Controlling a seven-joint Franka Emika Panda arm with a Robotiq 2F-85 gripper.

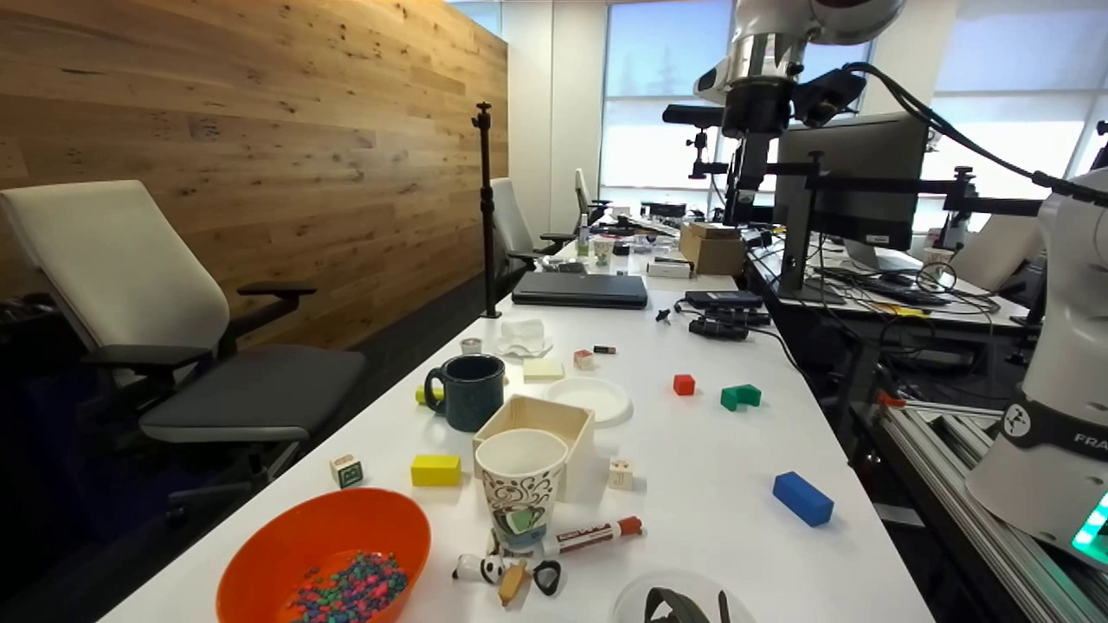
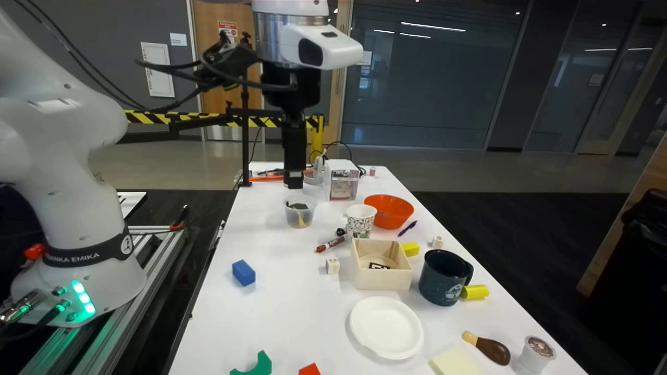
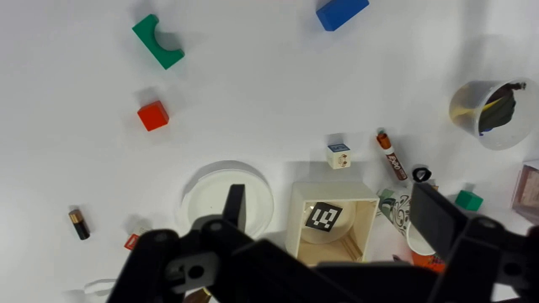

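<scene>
My gripper stands open high above the table, its two black fingers wide apart and nothing held between them. Below it in the wrist view lie a wooden box [image 3: 331, 191] with a black-and-white marker inside, and a white plate [image 3: 227, 202] partly hidden by one finger. A red cube [image 3: 153, 116], a green arch block [image 3: 157, 42] and a blue block [image 3: 342, 12] lie apart on the bare table. Beside the box sit a lettered cube [image 3: 338, 156] and an Expo marker [image 3: 393, 157]. The patterned paper cup [image 1: 522, 478] stands upright close to the box.
An orange bowl [image 1: 324, 555] holds small coloured pieces. A dark mug [image 2: 444, 277], yellow blocks [image 1: 436, 471] and a clear tub [image 2: 300, 211] stand around the box. The laptop [image 1: 579, 290] lies at the far end. Between the blue block and the plate the table is clear.
</scene>
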